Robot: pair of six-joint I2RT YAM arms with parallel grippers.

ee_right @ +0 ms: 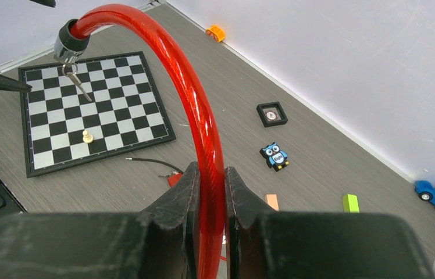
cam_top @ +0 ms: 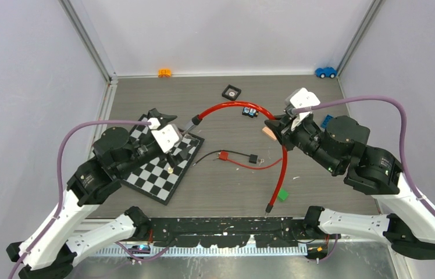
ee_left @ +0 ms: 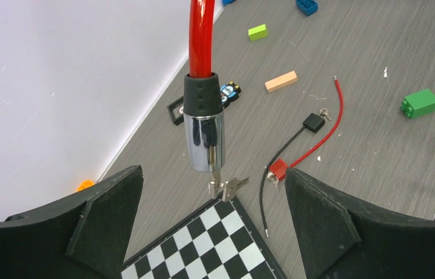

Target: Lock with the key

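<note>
A thick red cable lock [cam_top: 227,104] hangs in the air, bent in an arch, with my right gripper shut on its tube. Its chrome lock head [ee_left: 204,139] points down at the left end, and small metal keys [ee_left: 227,187] hang from it. My left gripper stands open around the head and keys, its fingers [ee_left: 104,218] apart and not touching them. The tube's other end [cam_top: 269,207] hangs free on the right, with a dark tip.
Below the left gripper lies a chessboard [ee_right: 104,152] with a pawn [ee_right: 88,136] on it. A thin black-and-red cable set [cam_top: 250,167] and several small toys, including a green block [ee_left: 420,103], lie about the grey table.
</note>
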